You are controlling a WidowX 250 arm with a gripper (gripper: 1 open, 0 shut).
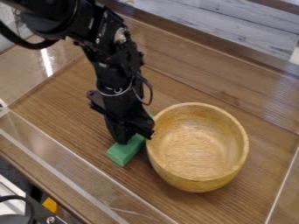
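Note:
The black gripper (pixel 124 131) points down at a green block (pixel 124 152) lying on the wooden table left of a yellow bowl (pixel 211 175). Its fingertips are low at the block's upper end and partly hide it; whether anything is between them is unclear.
The bowl takes up the right front of the table (pixel 222 70). The table behind it and to the left of the arm is bare. A pale wall runs along the back, and the table's front edge is at the lower left.

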